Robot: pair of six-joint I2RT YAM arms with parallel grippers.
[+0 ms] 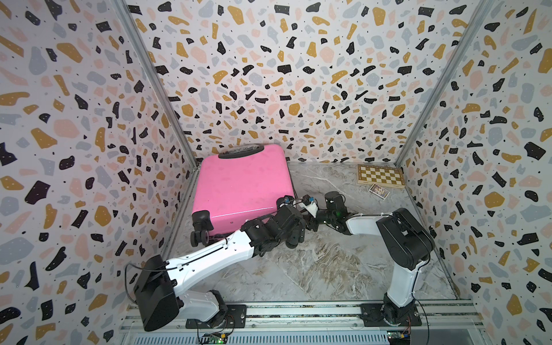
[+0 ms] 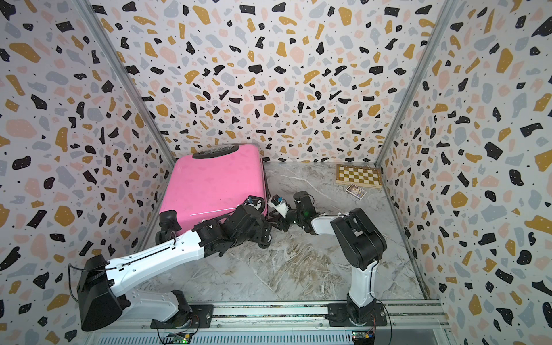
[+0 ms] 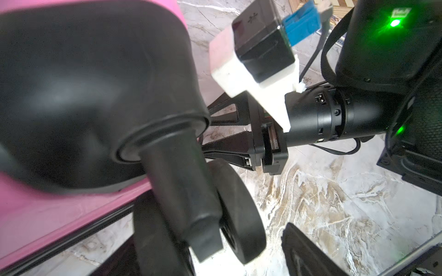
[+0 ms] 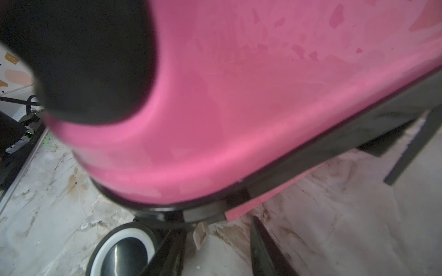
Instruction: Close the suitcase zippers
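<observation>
A pink suitcase [image 1: 241, 178] lies at the back left with black corner pieces and wheels. My left gripper is open around a black wheel [image 3: 179, 184] at its front right corner. My right gripper is at that corner from the right, its fingers apart below the black zipper band [image 4: 313, 147]. A small light tab [image 4: 199, 235] hangs from the band just beyond the fingertips; whether it is a zipper pull I cannot tell.
A checkered board [image 1: 379, 175] and a card box [image 1: 378, 191] lie at the back right. The marble floor in front of the suitcase and to its right is mostly clear.
</observation>
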